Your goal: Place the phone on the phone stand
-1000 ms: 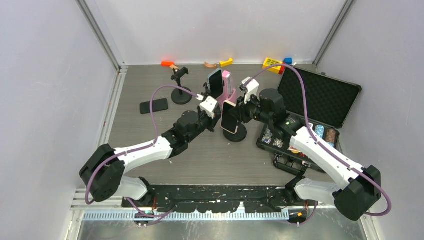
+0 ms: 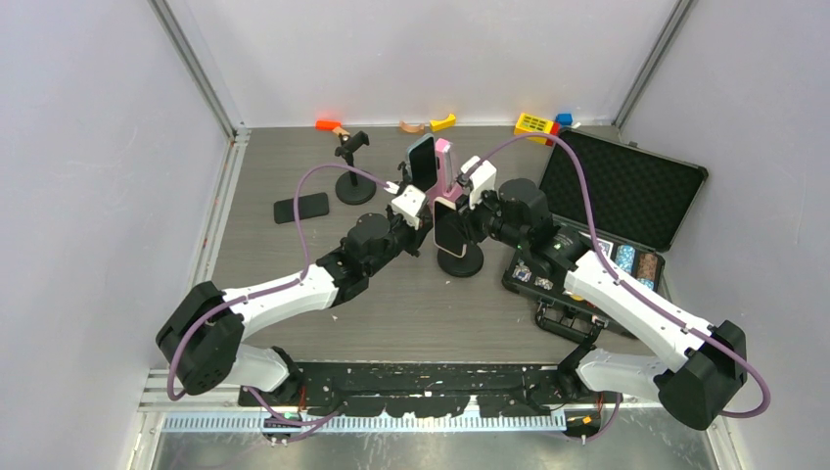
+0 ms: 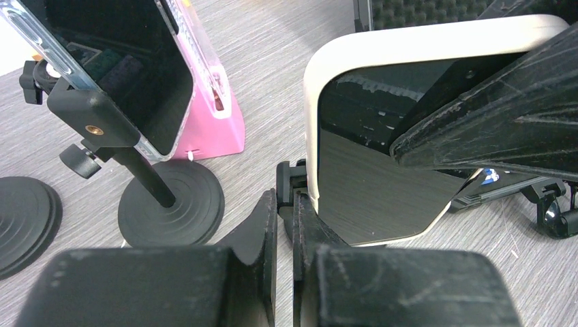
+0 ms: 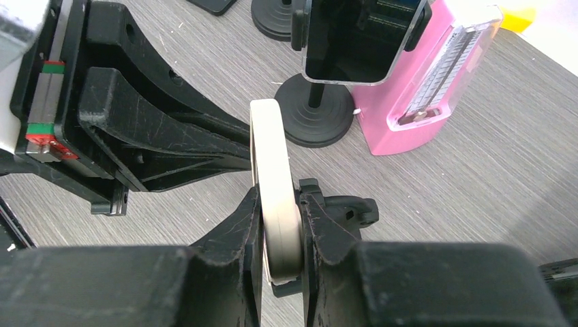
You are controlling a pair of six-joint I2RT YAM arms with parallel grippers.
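A white-edged phone [image 2: 448, 227] stands upright at the front stand, whose base [image 2: 460, 264] shows beneath it. My right gripper is shut on this phone, its cream edge between the fingers. My left gripper is shut on a black upper part of that stand, beside the phone. Behind, a second phone [image 2: 422, 163] rests in another stand next to a pink object [image 3: 218, 133]. A third stand [image 2: 355, 191] at the back left holds nothing.
A dark phone [image 2: 300, 208] lies flat on the left. An open black case [image 2: 607, 186] fills the right side. Small coloured blocks [image 2: 533, 125] line the back edge. The front left of the table is clear.
The right arm's wrist has shifted slightly in the top view, with the phone staying at the front stand. The left arm looks unmoved.
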